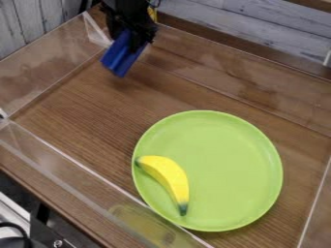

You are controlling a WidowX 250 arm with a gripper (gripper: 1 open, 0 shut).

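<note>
My black gripper [130,33] is at the top left of the camera view, shut on a blue block-like object [123,55], which hangs tilted below the fingers. A yellow object [151,14] is partly visible behind the gripper. A green plate [226,170] lies at the lower right, with a yellow banana [169,179] on its left side.
The wooden table [77,121] is clear between the held object and the plate. Transparent side walls run along the left and front, and a plank wall stands at the back.
</note>
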